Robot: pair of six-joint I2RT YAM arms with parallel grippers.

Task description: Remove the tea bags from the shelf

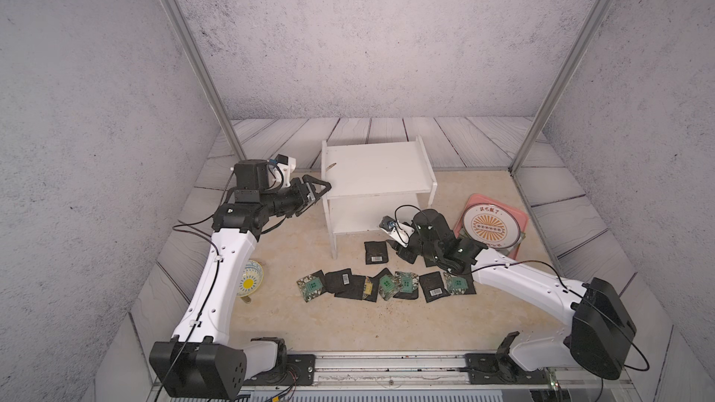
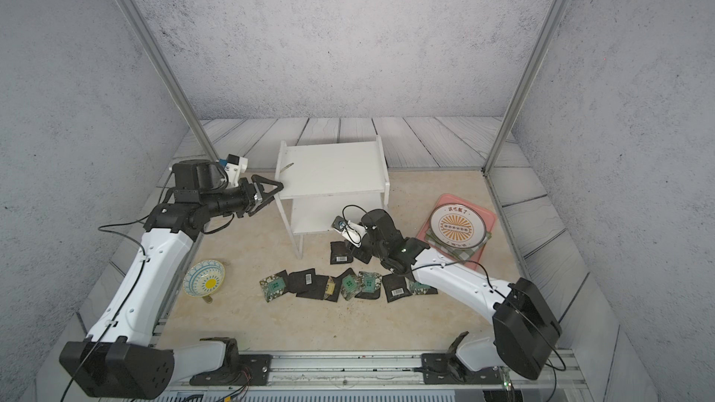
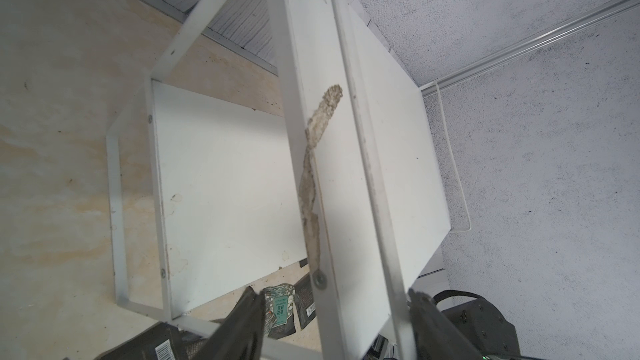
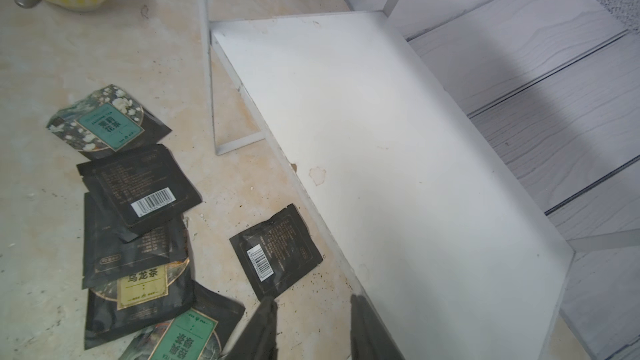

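The white shelf [image 1: 376, 163] stands at the back of the table. Both its top board and its lower board [image 4: 393, 140] look bare. Several tea bags, dark or with green labels, lie in a row on the table in front of it; one dark tea bag [image 4: 276, 252] is apart, close to the shelf's front edge. My left gripper is part open at the shelf's upper left side, with the side edge showing between its fingers; contact cannot be told. Part open too, my right gripper is at the shelf's front, with nothing between its fingers.
A patterned bowl [image 2: 204, 278] sits at the left of the table with a spoon by it. At the right, a round plate [image 2: 456, 225] rests over a pink tray [image 2: 484, 216]. Bare tabletop lies in front of the tea bags.
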